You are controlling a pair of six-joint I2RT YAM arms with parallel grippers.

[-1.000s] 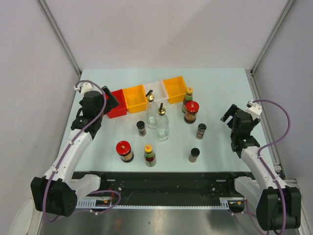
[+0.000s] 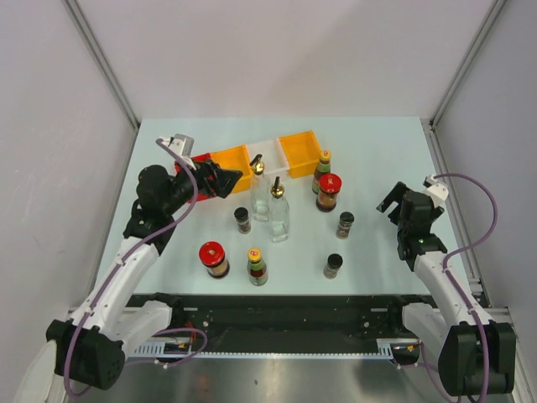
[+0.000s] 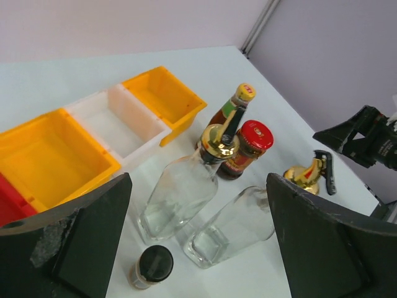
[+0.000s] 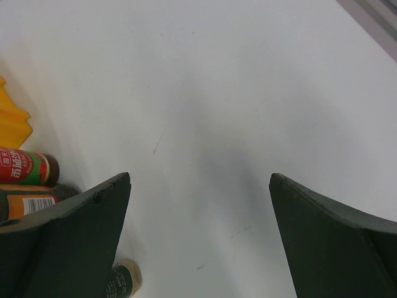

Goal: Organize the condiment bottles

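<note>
Two clear glass bottles with gold spouts, the farther bottle (image 2: 260, 197) and the nearer bottle (image 2: 278, 218), stand mid-table. My left gripper (image 2: 232, 175) is open above the orange bin, left of them; in the left wrist view both bottles show beyond its fingers (image 3: 80, 248). A black-capped shaker (image 2: 242, 220) stands with another shaker (image 2: 345, 225) and a third shaker (image 2: 333, 266) to the right. Red-lidded jars (image 2: 328, 192) flank them, with yellow-capped bottles (image 2: 322, 170). Over the right side hangs my right gripper (image 2: 389, 201), open and empty.
Behind the bottles runs a row of bins: a red bin (image 2: 197, 193), an orange bin (image 2: 220, 159), a white bin (image 2: 267, 149) and a second orange bin (image 2: 299, 154). The back right of the table (image 2: 377, 151) is bare.
My left gripper has moved right, from over the red bin to near the farther glass bottle. The right arm has barely shifted, and the bottles stand where they were.
</note>
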